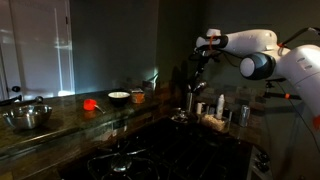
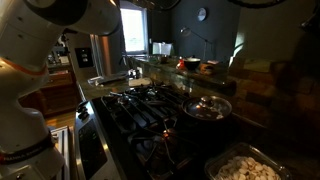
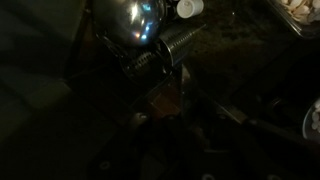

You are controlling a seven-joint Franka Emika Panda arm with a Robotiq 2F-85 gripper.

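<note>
High at the back right, my gripper (image 1: 198, 68) hangs above the counter corner, its fingers pointing down. It appears shut on a dark object, whose shape is hard to make out against the dark wall. In the wrist view the area around my gripper is nearly black. Beyond it lie a shiny rounded metal vessel (image 3: 128, 18), a ribbed metal cylinder (image 3: 178, 44) and a small white item (image 3: 188, 8). A tray of pale pieces (image 3: 302, 12) shows at the top right corner.
A lidded pan (image 2: 207, 108) sits on the black stove (image 2: 150, 125). On the left counter are a metal bowl (image 1: 28, 117), a red cup (image 1: 90, 104), a dark pot (image 1: 119, 98) and a copper-coloured pot (image 1: 138, 96). A white bottle (image 1: 220, 106) stands at the back right.
</note>
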